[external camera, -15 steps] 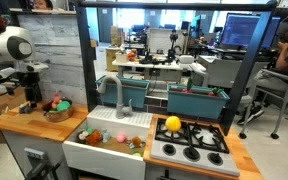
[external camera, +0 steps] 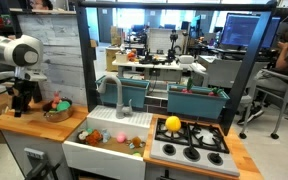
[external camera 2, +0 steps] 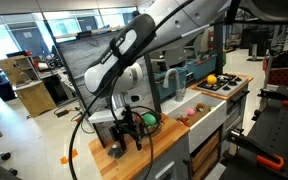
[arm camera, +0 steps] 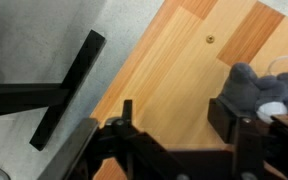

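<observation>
My gripper is low over the wooden counter, its fingers apart with bare wood showing between them. A small grey plush toy (arm camera: 256, 92) with a pale loop lies beside the right-hand finger (arm camera: 220, 118) in the wrist view, outside the gap; whether they touch I cannot tell. In exterior view 2 the grey toy (external camera 2: 115, 151) appears on the counter by the gripper (external camera 2: 129, 143). The gripper (external camera: 21, 106) hangs over the counter's left end in exterior view 1.
Right of the gripper stands a bowl (external camera: 57, 116) with colourful items. Beyond it are a sink (external camera: 104, 158) holding several toys, a faucet (external camera: 117, 90) and a stove (external camera: 192, 150) with a yellow ball (external camera: 173, 123). The counter edge (arm camera: 134, 72) drops to the floor on the left.
In exterior view 1 the arm's wrist has shifted a little right and lower, and the gripper has come closer to the counter. Bowl, sink and stove look unchanged.
</observation>
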